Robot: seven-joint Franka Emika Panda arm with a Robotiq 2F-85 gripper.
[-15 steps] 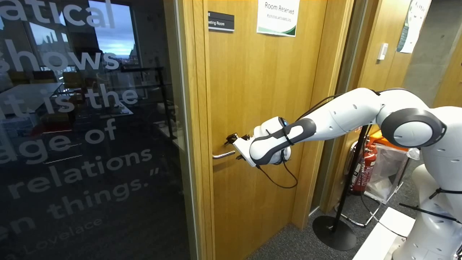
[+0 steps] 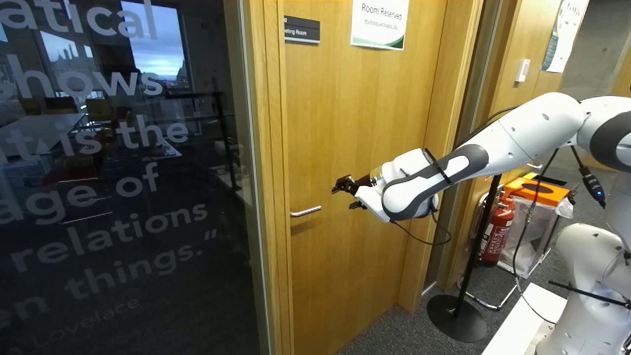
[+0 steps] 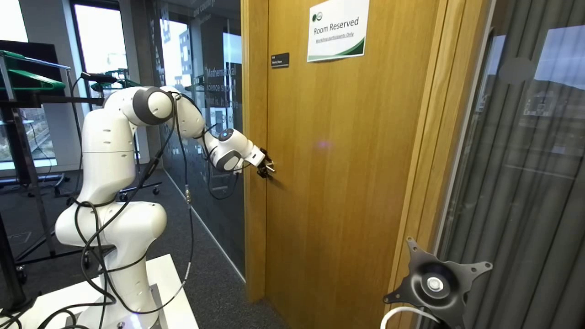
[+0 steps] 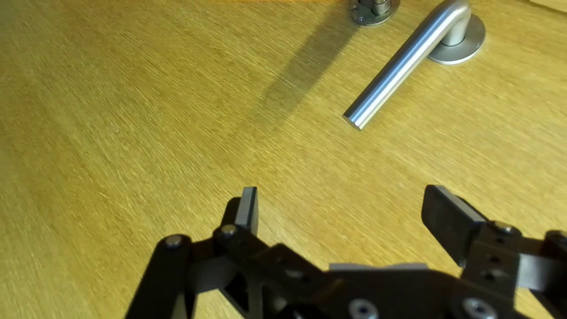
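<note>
A silver lever handle (image 2: 305,211) is fixed to the wooden door (image 2: 355,118), which stands closed in its frame. My gripper (image 2: 341,196) is open, to the right of the handle's free end in exterior view 1, with a gap between them. In the wrist view the lever (image 4: 406,64) lies at the upper right, beyond the fingers (image 4: 247,210); only bare door shows between them. In exterior view 2 the gripper (image 3: 267,164) overlaps the handle, and the distance between them is hard to judge there.
A lock fitting (image 4: 374,9) sits near the handle. Left of the door is a dark glass wall (image 2: 118,266). A black stand base (image 2: 456,317), a fire extinguisher (image 2: 498,230) and an orange-topped bin (image 2: 535,190) are to the right. A mount bracket (image 3: 436,283) is in the foreground.
My arm has drawn back to the right and slightly up in exterior view 1. The gripper was at the handle's end and is now apart from it. Door and handle look unchanged.
</note>
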